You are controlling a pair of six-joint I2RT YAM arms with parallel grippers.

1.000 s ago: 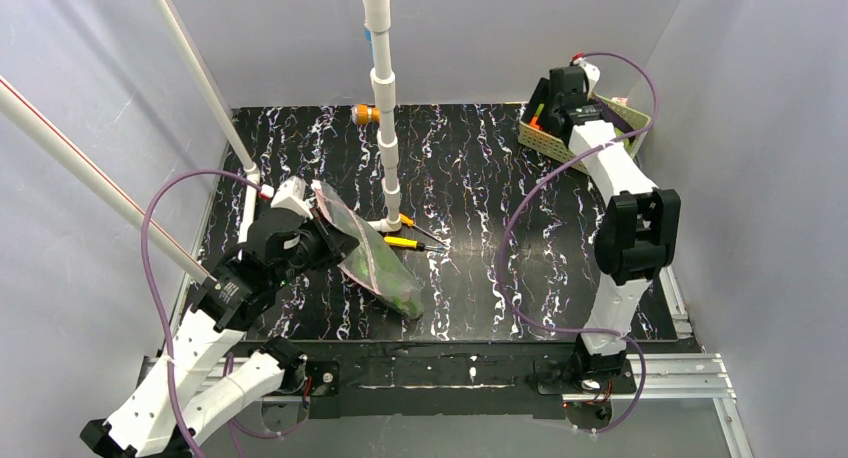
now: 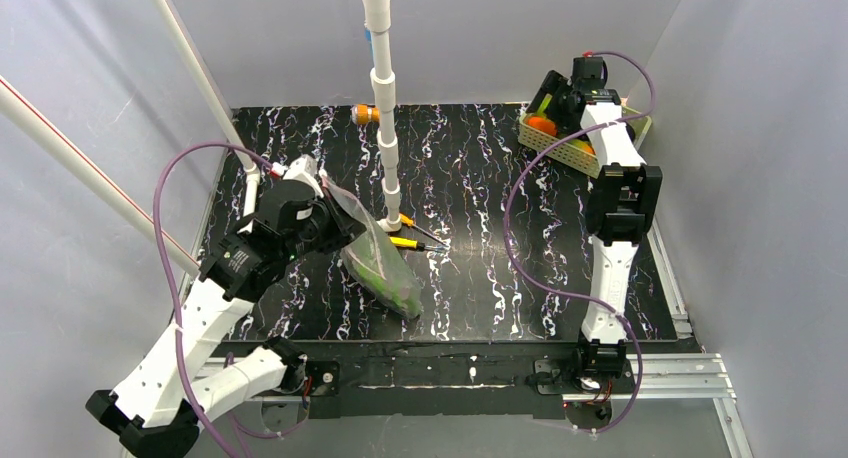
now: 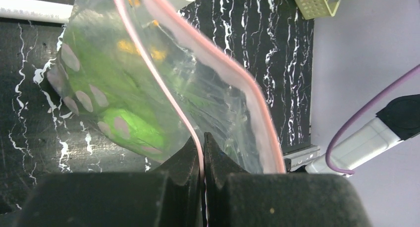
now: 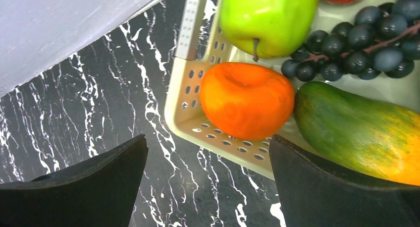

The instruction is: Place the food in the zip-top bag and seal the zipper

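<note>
My left gripper is shut on the pink-striped zipper edge of the clear zip top bag [image 2: 378, 258], holding its mouth up. Something green [image 3: 133, 128] shows through the plastic low in the bag, and the two zipper strips stand apart in the left wrist view. On the far right, my right gripper is open over the corner of a pale yellow basket [image 4: 172, 105], nothing between its fingers. Just ahead of it in the basket lie an orange fruit [image 4: 245, 103], a green apple [image 4: 267, 19], dark grapes [image 4: 356, 43] and a green-yellow long fruit [image 4: 356, 128].
A white pipe post [image 2: 387, 138] rises behind the bag. Beside its base lie yellow-handled tools [image 2: 410, 243], and an orange-capped item [image 2: 363, 114] is further back. Bare black marbled table [image 2: 480, 218] stretches between bag and basket.
My right arm has shifted a little over the basket. The left gripper moved slightly right, and the bag's mouth tilted with it.
</note>
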